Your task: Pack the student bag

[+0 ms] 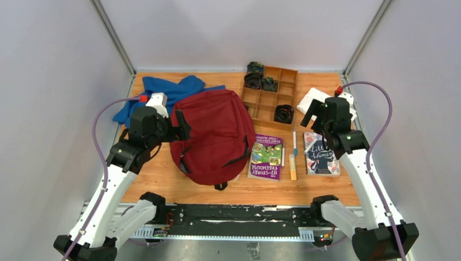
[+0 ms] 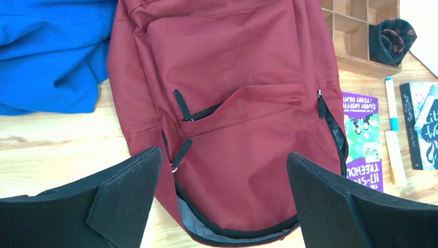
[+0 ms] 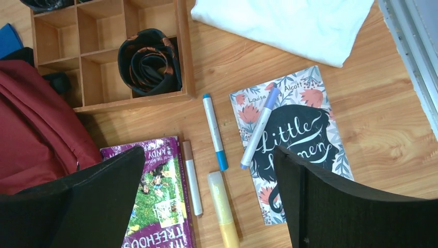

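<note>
The red backpack [image 1: 215, 136] lies flat mid-table, its zip partly undone along the lower edge in the left wrist view. Over its left side hovers my left gripper, open and empty. A purple Treehouse book [image 1: 266, 157] lies just right of the bag. Farther right is the Little Women book [image 3: 297, 139], with a purple-capped marker [image 3: 260, 128] lying across it. Between the books are a blue-capped marker [image 3: 215, 132], a brown-capped marker [image 3: 192, 178] and a yellow marker [image 3: 223, 209]. My right gripper stands open above them, nothing between its fingers.
Behind the bag rests a wooden divided box [image 1: 269, 97] with rolled dark cloths [image 3: 150, 62] in some compartments. Blue cloth [image 1: 157, 92] lies at the back left, partly beside the bag. White cloth [image 3: 286, 26] is at the back right. Bare table shows at front left.
</note>
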